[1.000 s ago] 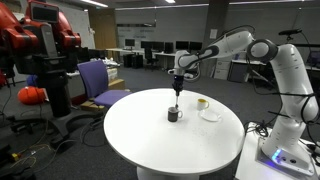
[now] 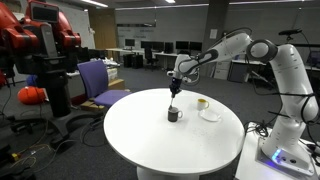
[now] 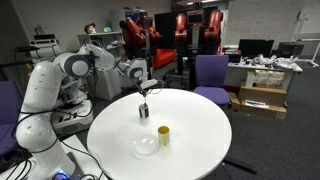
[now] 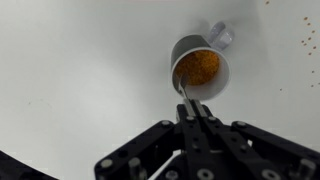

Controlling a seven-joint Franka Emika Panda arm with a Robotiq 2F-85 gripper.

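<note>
A grey mug [image 4: 190, 45] holding orange-brown grains [image 4: 200, 67] stands upright on the white table; from outside it looks dark [image 2: 174, 115]. Over it, my gripper points downward, shut on a thin metal utensil [image 4: 183, 88], probably a spoon. Its lower end reaches inside the mug in the wrist view, by the wall opposite the handle. The tip's shape is too small to make out. In the second exterior view the utensil [image 3: 145, 99] slants down to the mug [image 3: 143, 111].
Close to the mug are a yellow cup [image 3: 164, 135] and a clear or white dish [image 3: 145, 147]. A few orange crumbs [image 4: 306, 42] lie scattered on the table. Bare tabletop [image 2: 140, 130] stretches away on the chair side.
Compared with a second ago, the gripper and utensil have shifted slightly left in exterior view 1, and the utensil's slant differs. The mug, cup and dish have stayed put.
</note>
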